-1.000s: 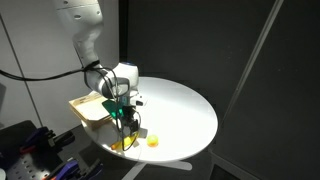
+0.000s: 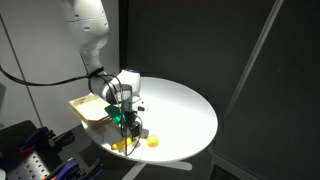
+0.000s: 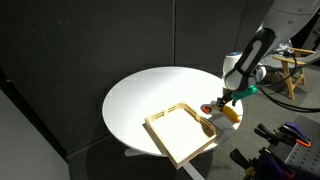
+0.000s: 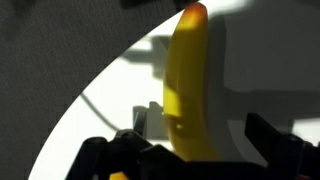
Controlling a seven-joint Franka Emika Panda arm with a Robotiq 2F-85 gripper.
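A long yellow banana-like piece (image 4: 186, 85) with an orange-red tip lies on the white round table (image 4: 110, 85) near its edge. In the wrist view it runs between the two black fingers of my gripper, which is open, with space on both sides of the piece. Exterior view 1 has the yellow piece (image 2: 122, 144) at the table's near edge, just below the gripper (image 2: 130, 129). From the other side, in exterior view 2, the yellow piece (image 3: 232, 114) sits under the arm. The fingers do not touch it.
A round yellow object (image 2: 152, 141) lies to the right of the gripper. In exterior view 2 a small red object (image 3: 206, 109) sits between the arm and a shallow wooden tray (image 3: 160, 139). The table's far side is clear.
The arm has come down a little and shifted slightly to the right over the yellow piece. The objects on the table look unmoved.
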